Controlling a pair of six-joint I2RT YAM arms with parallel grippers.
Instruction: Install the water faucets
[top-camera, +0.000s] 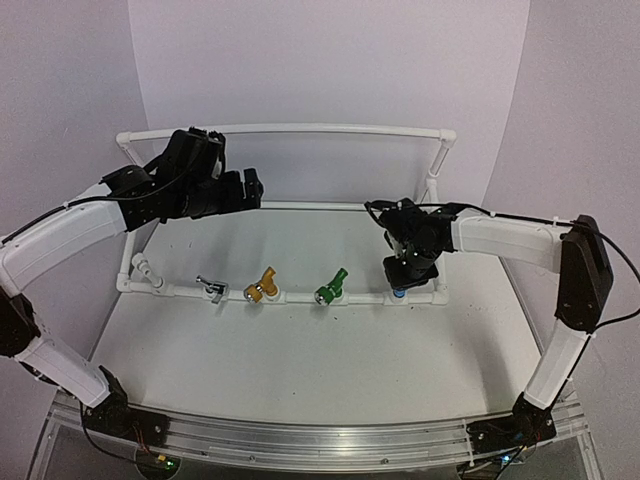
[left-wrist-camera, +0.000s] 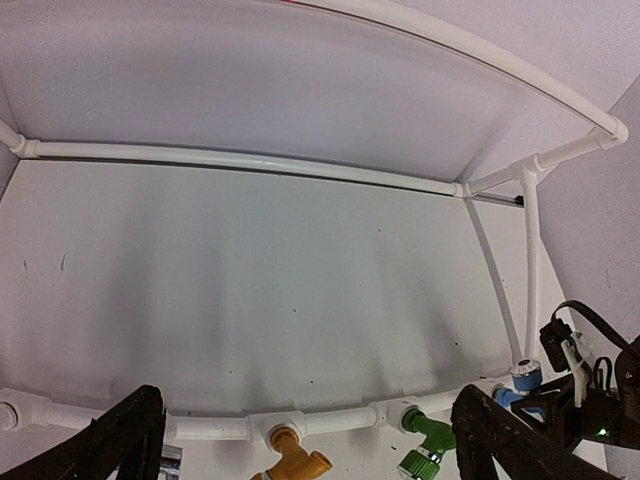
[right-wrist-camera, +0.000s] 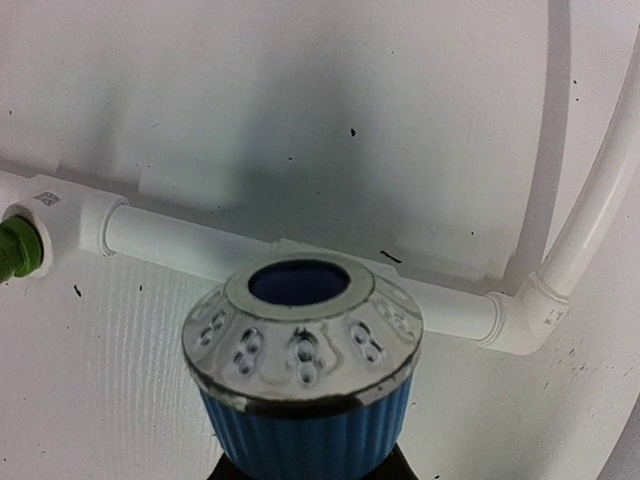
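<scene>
Low on the pipe frame, a blue faucet with a silver cap (right-wrist-camera: 310, 430) is at the rightmost fitting. My right gripper (top-camera: 402, 277) is around it, and its dark fingers (right-wrist-camera: 400, 467) show on both sides of the blue body, shut on it. Its blue end (top-camera: 399, 293) meets the pipe fitting; how deep it sits is hidden. A green faucet (top-camera: 331, 287), an orange faucet (top-camera: 262, 286) and a silver faucet (top-camera: 213, 289) stand in the other fittings. My left gripper (top-camera: 250, 190) hangs empty above the frame, its fingers (left-wrist-camera: 135, 435) wide open.
The lower white pipe (top-camera: 360, 298) runs across in front, with an upper pipe (top-camera: 290, 129) high behind. A white elbow (top-camera: 147, 270) rises at the left end. Bare white board (top-camera: 270, 350) lies clear before the pipe. A cable (top-camera: 500, 216) trails along the right arm.
</scene>
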